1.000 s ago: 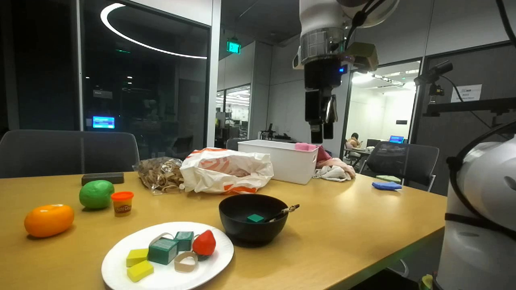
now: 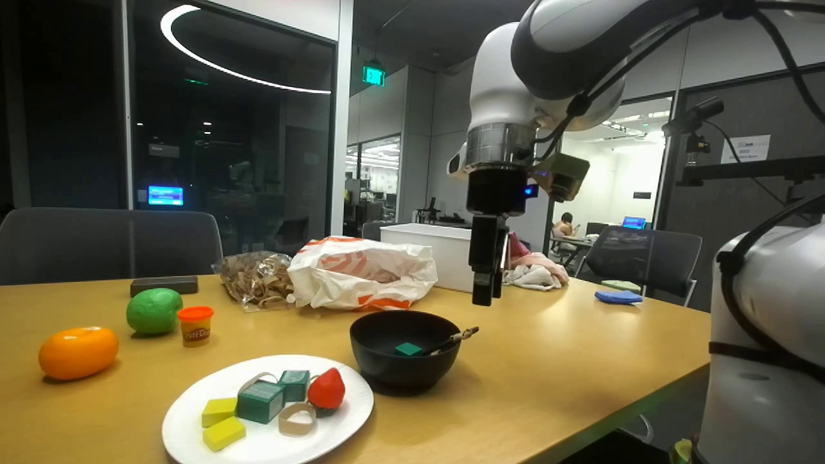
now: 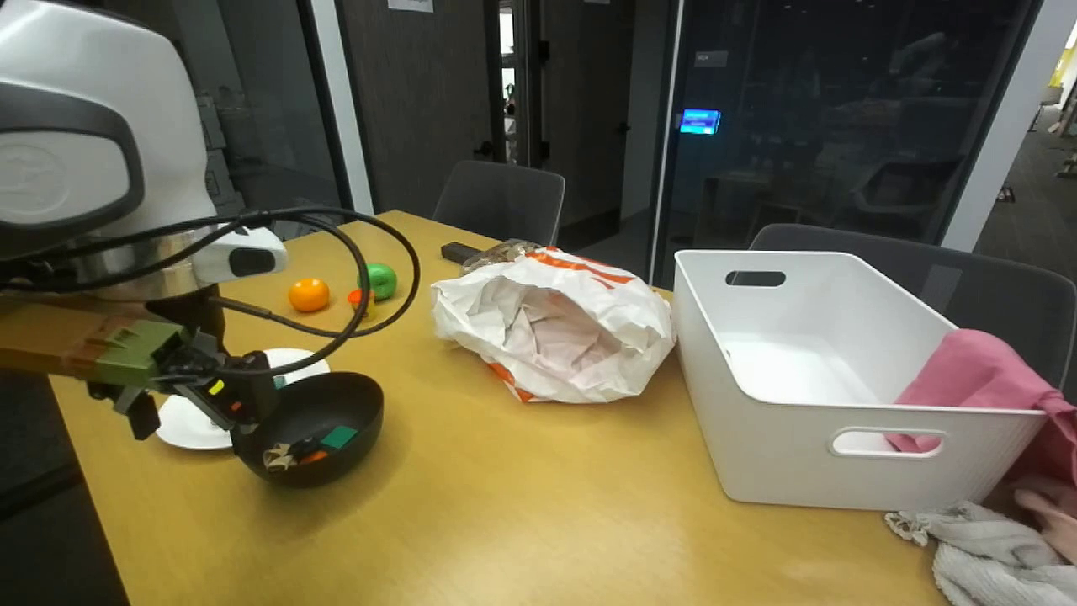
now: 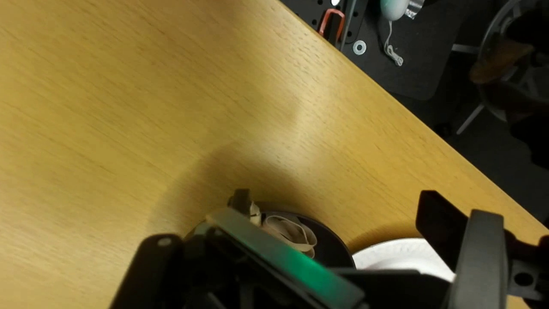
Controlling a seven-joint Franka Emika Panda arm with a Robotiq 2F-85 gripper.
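Observation:
My gripper (image 2: 485, 298) hangs above and slightly to the right of the black bowl (image 2: 406, 375) in exterior view 1, open, with nothing seen between its fingers. In the bowl are a green block (image 2: 408, 349) and a dark stick-like item (image 2: 452, 341) whose patterned end pokes over the rim. A beige band (image 4: 292, 232) shows inside it in the wrist view. Beside the bowl, the white plate (image 2: 185, 421) carries green blocks (image 2: 260, 401), yellow blocks (image 2: 224, 433), a red strawberry-like item (image 2: 327, 388) and beige bands (image 2: 297, 419). In exterior view 2 the arm partly covers the plate.
An orange fruit (image 2: 78, 353), a green fruit (image 2: 154, 312) and a Play-Doh tub (image 2: 196, 328) sit at the left. Behind the bowl lie a white bag (image 2: 363, 270) and a white bin (image 3: 868, 454) with pink cloth (image 3: 984, 374). Table right of the bowl is clear.
My gripper has come down and a little to the left in exterior view 1, closer to the bowl. The bowl, plate and their contents look unmoved.

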